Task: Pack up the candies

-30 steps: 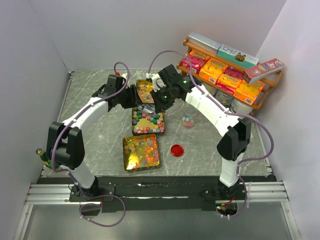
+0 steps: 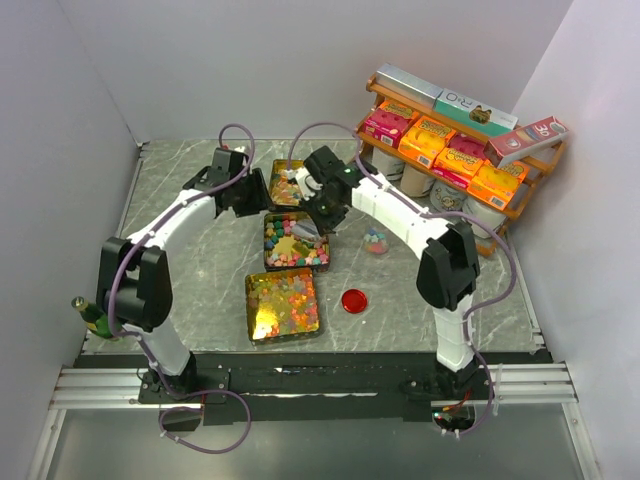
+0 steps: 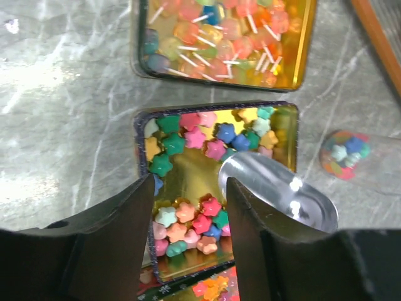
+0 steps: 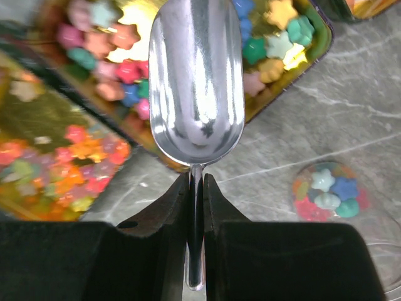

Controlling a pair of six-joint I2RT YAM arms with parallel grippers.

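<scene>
My right gripper is shut on the thin handle of a metal scoop (image 4: 197, 81). The scoop's bowl is empty and hangs over the middle tray (image 2: 267, 252), which holds star-shaped candies (image 3: 202, 219) in several colours around a bare gold patch. Left of the scoop, my left gripper stands open above the same tray, nothing between its fingers. A clear jar (image 3: 382, 162) stands upright to the right, with some star candies (image 4: 332, 191) at its bottom end. A red lid (image 2: 354, 300) rests on the table nearer the front.
Behind is a tray of lollipops (image 3: 219, 37); in front is a tray of gummy candies (image 2: 283, 303). A wooden shelf (image 2: 465, 130) with boxes and cups stands at the back right. A green bottle (image 2: 92, 318) stands at left. Free table extends along both sides.
My right gripper has moved toward the front with the scoop, bringing its bowl lower over the middle tray in the top view. The left gripper has shifted slightly to the left.
</scene>
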